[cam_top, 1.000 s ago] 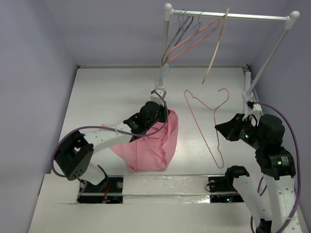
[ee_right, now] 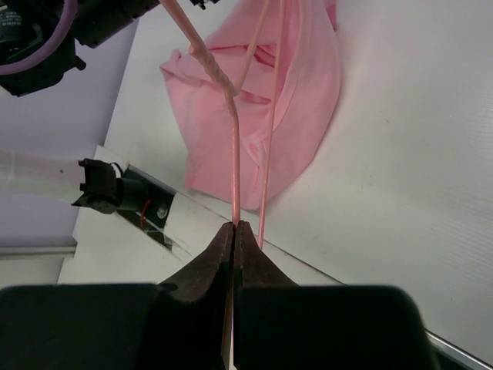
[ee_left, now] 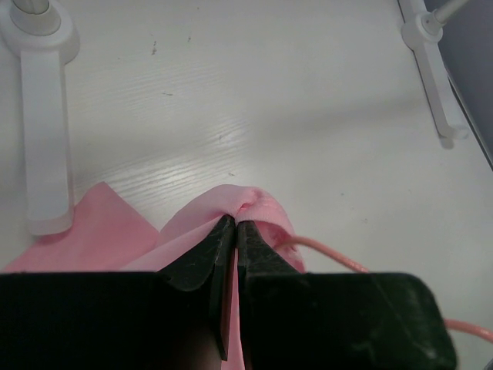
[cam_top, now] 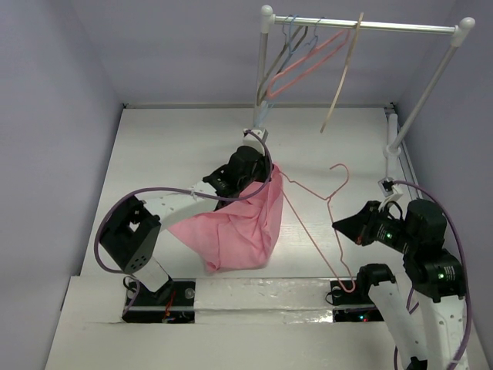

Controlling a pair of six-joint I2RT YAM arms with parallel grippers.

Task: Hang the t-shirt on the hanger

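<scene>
The pink t-shirt (cam_top: pixel 243 231) hangs bunched from my left gripper, which is shut on its upper edge. In the left wrist view the cloth (ee_left: pixel 239 200) comes out at the fingertips of the left gripper. A pink wire hanger (cam_top: pixel 308 231) is tilted, its far end entering the shirt's top fold beside the left fingers; how deep it goes is hidden. My right gripper (cam_top: pixel 336 226) is shut on the hanger's near arm, below the hook (cam_top: pixel 343 166). In the right wrist view the hanger wire (ee_right: pixel 235 154) runs up from the right gripper.
A white rack bar (cam_top: pixel 370 26) crosses above, carrying several hangers, among them a pink one (cam_top: pixel 308 62) and a wooden-coloured one (cam_top: pixel 343 73). Its right post (cam_top: pixel 424 100) stands behind the right arm. The pale table (cam_top: pixel 177 139) is clear at the back left.
The right gripper has moved left and toward the front, bringing the hanger's far end to the shirt's top fold. The left gripper has shifted slightly right and back with the cloth.
</scene>
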